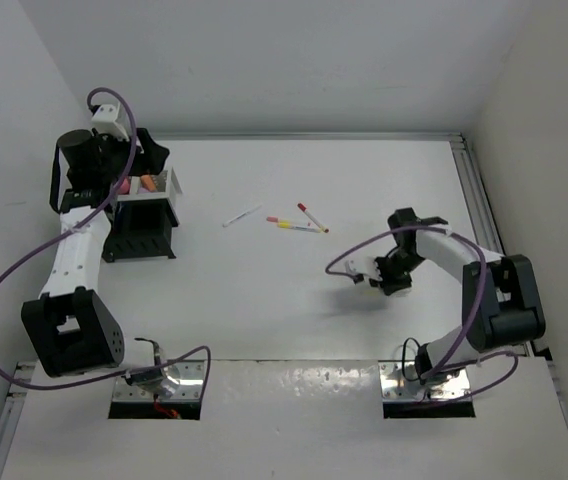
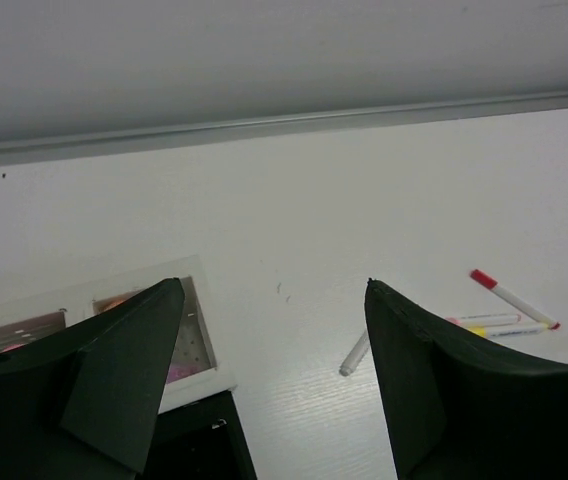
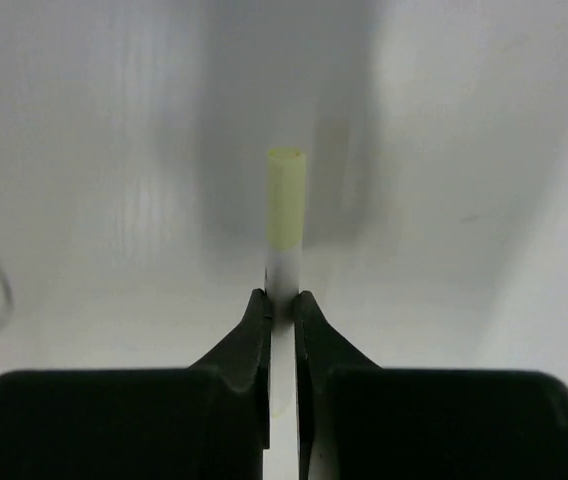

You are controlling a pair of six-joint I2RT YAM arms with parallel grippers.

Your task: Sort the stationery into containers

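Note:
My right gripper (image 1: 392,278) is shut on a yellow-and-white marker (image 3: 285,200), hanging over the white table at the right. My left gripper is held high by the white divided container (image 2: 207,340) at the left, fingers apart, empty. Colored items lie in that container, partly hidden. On the table lie a red-capped marker (image 1: 312,218), a pink marker (image 1: 287,221), a yellow marker (image 1: 298,227) and a clear pen-like item (image 1: 241,215).
A black box (image 1: 139,238) stands directly in front of the white container. The front of the table (image 1: 244,300) is clear.

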